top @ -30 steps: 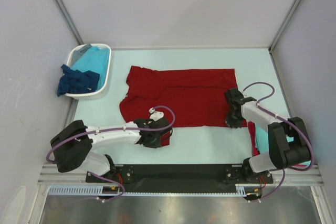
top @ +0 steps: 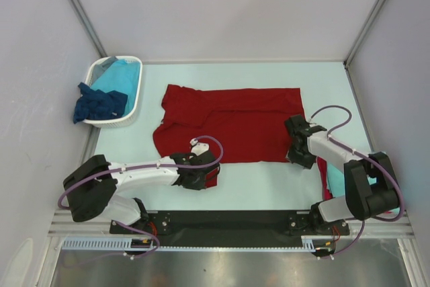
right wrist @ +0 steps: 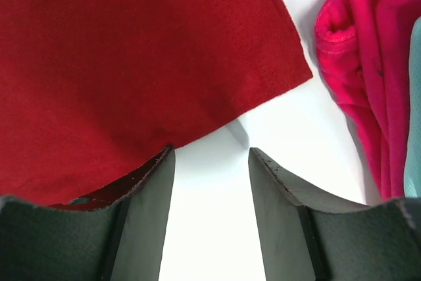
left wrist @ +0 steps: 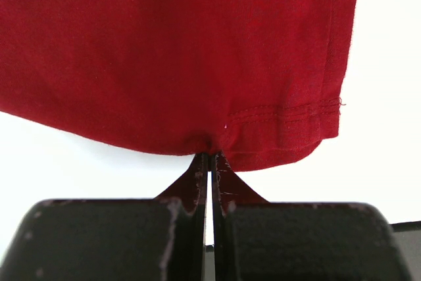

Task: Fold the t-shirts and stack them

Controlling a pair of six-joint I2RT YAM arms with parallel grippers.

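A dark red t-shirt (top: 235,126) lies spread flat across the white table (top: 255,186). In the left wrist view my left gripper is shut on the shirt's hem near a stitched corner (left wrist: 283,123). My right gripper stands open at the shirt's lower right edge, its left finger at the cloth and its right one over bare table. Folded pink (right wrist: 368,83) and light teal (right wrist: 413,110) cloths lie beside it at the right.
A white basket (top: 114,122) holding blue and navy clothes sits at the back left. Walls bound the table at back and sides. The front strip of table between the arms is clear.
My right gripper has moved slightly toward the front of the table over the last second. The left arm and the shirt look unchanged.
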